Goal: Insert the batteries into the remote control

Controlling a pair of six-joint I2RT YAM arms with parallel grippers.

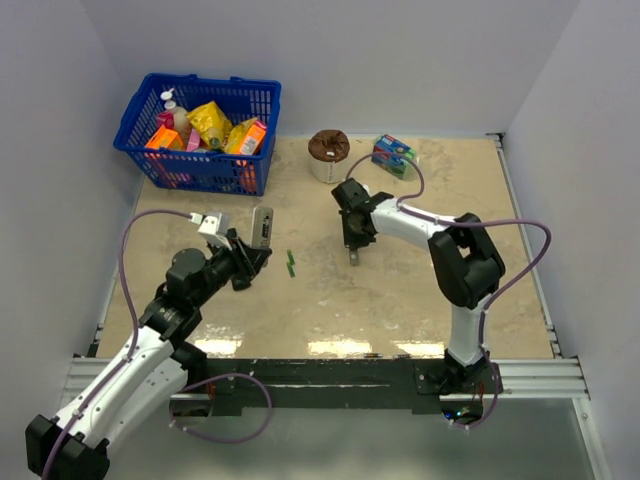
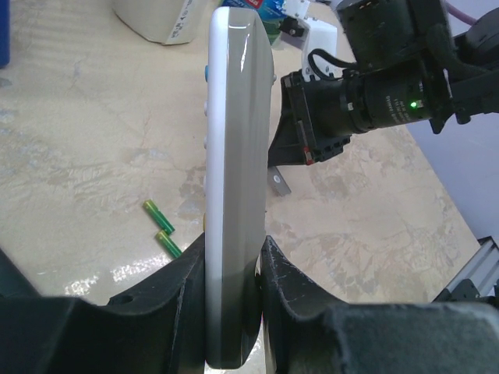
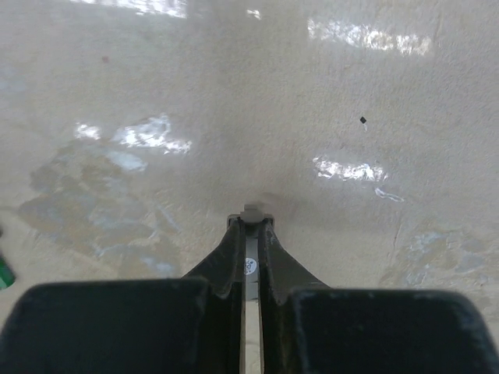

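In the top view my left gripper [image 1: 260,256] is shut on the remote control [image 1: 262,227], held upright off the table; its pale side [image 2: 236,164] fills the middle of the left wrist view. Two green batteries [image 1: 291,264] lie on the table between the arms, end to end. My right gripper is shut on a small grey piece [image 3: 251,269] with a round mark, likely the battery cover. That same piece [image 2: 278,181] juts out below the right fingers in the left wrist view. The remote's battery compartment is not clearly visible.
A blue basket [image 1: 190,183] full of goods stands at the back left. At the back are a white tub with a brown top [image 1: 328,157] and a blue-green box [image 1: 397,153]. A dark object [image 1: 241,284] lies below the left gripper. The front middle is bare.
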